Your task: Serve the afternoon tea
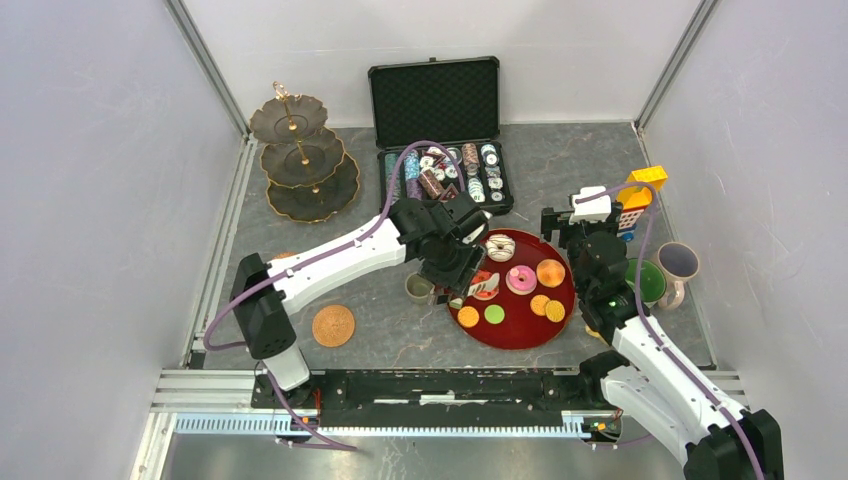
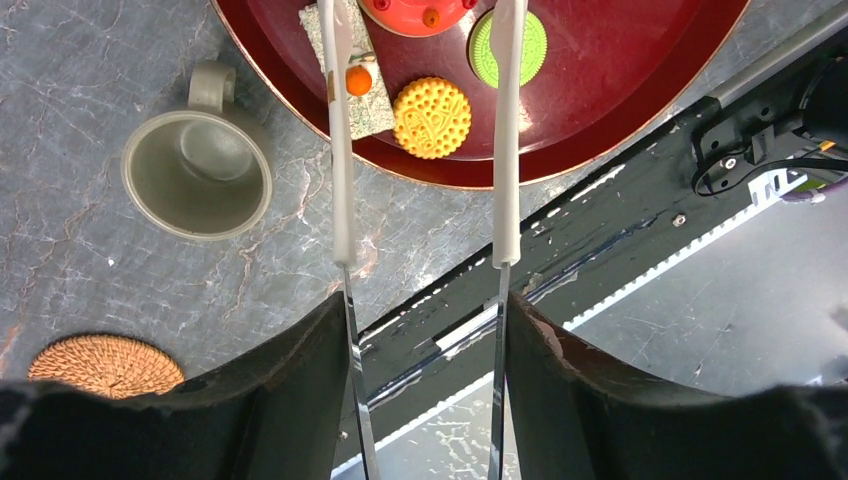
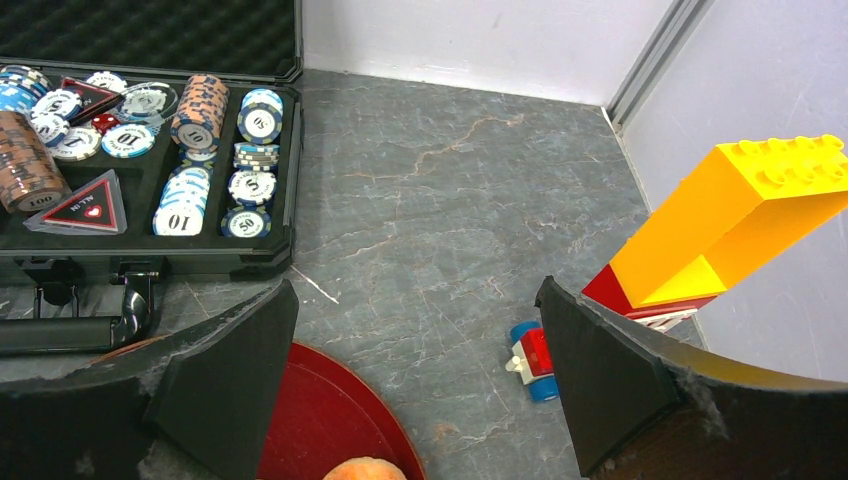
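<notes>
My left gripper is shut on a pair of tongs (image 2: 507, 150), whose pale-tipped legs stand spread apart above the dark red tray (image 1: 505, 334). In the left wrist view, one leg crosses the white cake slice (image 2: 376, 105) and the other overlaps the green biscuit (image 2: 536, 48). A yellow biscuit (image 2: 432, 118) lies between them, with a red donut (image 2: 418, 18) just above. The tray also bears a pink donut (image 1: 521, 279), a striped donut (image 1: 500, 247) and a bun (image 1: 550, 273). Open and empty, my right gripper hovers right of the tray. The black three-tier stand (image 1: 318, 200) is empty at back left.
A grey cup (image 2: 197, 175) stands close to the tray's left side. Poker chips fill an open case (image 1: 434, 105) behind. Toy blocks (image 1: 637, 197), a green cup (image 1: 652, 284) and a beige mug (image 1: 677, 262) line the right. A woven coaster (image 1: 333, 326) lies front left.
</notes>
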